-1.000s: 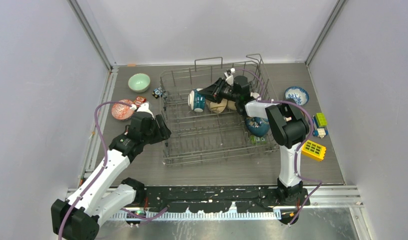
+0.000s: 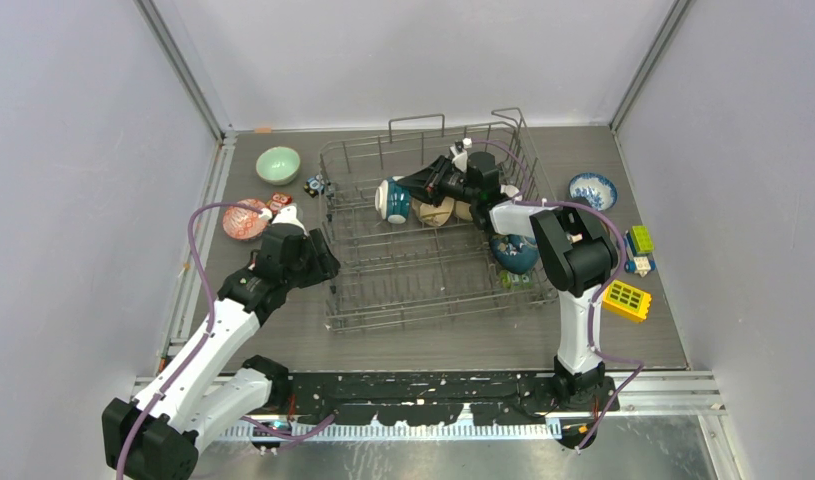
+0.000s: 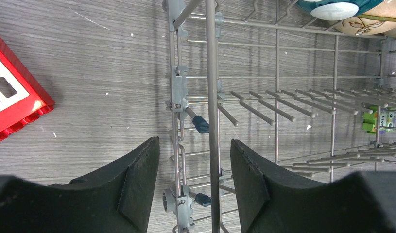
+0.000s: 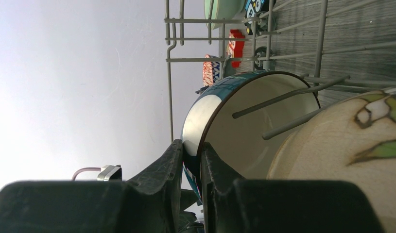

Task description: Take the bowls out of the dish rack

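A teal and white bowl point(image 2: 394, 202) stands on its side in the dish rack point(image 2: 378, 318). My right gripper is shut on the rim of this bowl point(image 4: 201, 112), whose hollow faces the rack's prongs. Right beside it leans a beige bowl with a leaf pattern point(image 4: 361, 141), and a blue bowl point(image 2: 515, 253) sits farther right in the rack, partly under the right arm. At the rack's left side my left gripper is open, its fingers apart; a rack bar runs through the gap between them in the left wrist view.
On the left of the table lie a green bowl point(image 2: 278, 165) and an orange patterned bowl point(image 2: 243, 220). A blue and white dish point(image 2: 592, 191) and a yellow block point(image 2: 626, 300) are on the right. Bare tabletop shows in front of the rack.
The left gripper has shifted very slightly. The right gripper and the teal bowl look almost unmoved.
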